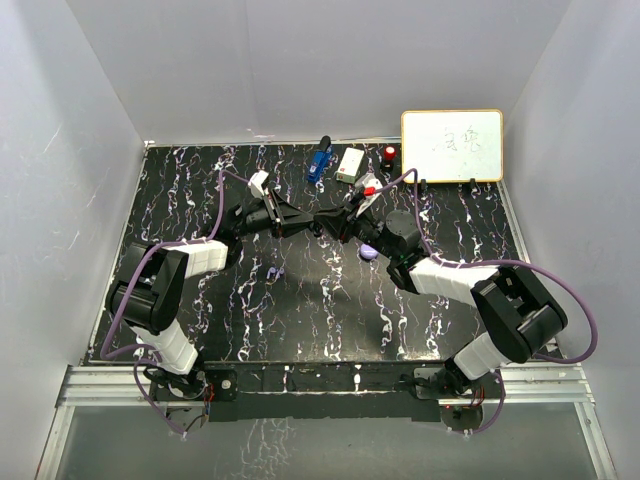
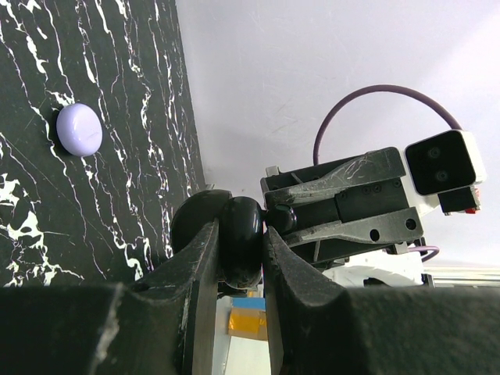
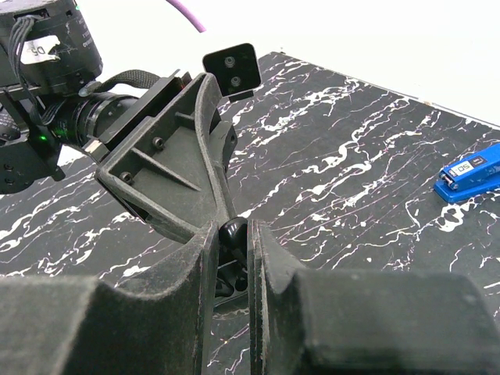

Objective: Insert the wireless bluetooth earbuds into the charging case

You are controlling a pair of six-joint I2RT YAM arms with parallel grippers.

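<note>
A glossy black rounded charging case (image 2: 241, 250) is pinched in my left gripper, which is shut on it, above the table. Its lid looks like the dark dome (image 2: 198, 215) behind it. From the other side my right gripper is shut on a small glossy black piece (image 3: 233, 233), apparently an earbud, right at the case. In the top view both grippers' tips meet near the middle. The fingers hide the contact, so how the earbud sits against the case cannot be told.
A lavender oval (image 2: 79, 129) lies on the marbled table, with a small purple item (image 1: 275, 272) left of it. A blue stapler (image 1: 320, 160), white box (image 1: 350, 165) and red-capped bottle (image 1: 388, 157) line the back near a whiteboard (image 1: 452, 145). The front is clear.
</note>
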